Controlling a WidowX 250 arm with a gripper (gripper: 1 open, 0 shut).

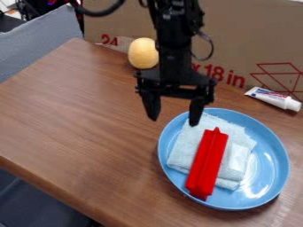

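My black gripper (174, 113) hangs open over the table, fingers pointing down, just above and left of a blue plate (263, 189), with nothing visible between them. On the plate lies a white folded cloth (236, 160) with a red elongated object (204, 168) on top of it. A yellow rounded object (142, 52) stands at the back, left of my arm. A toothpaste tube (274, 97) lies at the back right.
A cardboard box (254, 40) walls off the back. The wooden table (77, 111) is clear across the left half, with its edge at front left and a grey surface beyond.
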